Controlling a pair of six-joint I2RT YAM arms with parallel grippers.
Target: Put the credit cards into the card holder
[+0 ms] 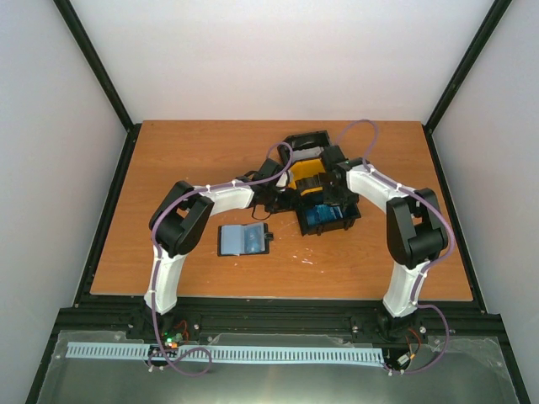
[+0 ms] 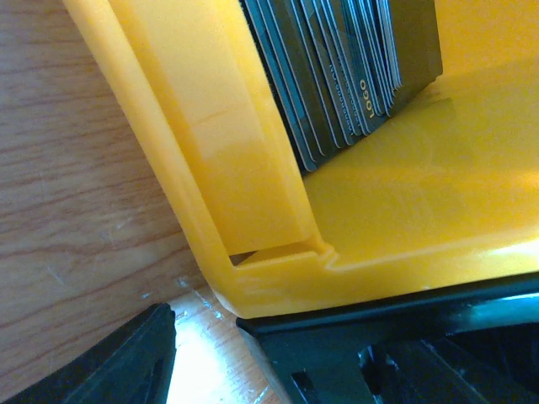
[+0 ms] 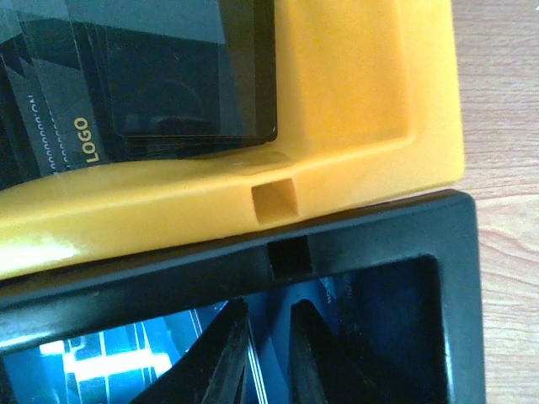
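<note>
The open card holder [image 1: 244, 240] lies on the table at centre-left. A black box [image 3: 455, 278] holds blue cards [image 3: 109, 362]; a yellow box [image 3: 362, 76] behind it holds dark cards [image 3: 185, 76]. My left gripper [image 1: 282, 195] is at the boxes' left side, its fingers either side of the black box's corner [image 2: 320, 353], shut on it. My right gripper is down inside the black box among the blue cards, fingertips close around a thin card edge; how firmly it holds is hard to see.
Another black box [image 1: 316, 137] with light cards stands at the back of the row. The wooden table [image 1: 168, 151] is clear at left, right and front, apart from the card holder.
</note>
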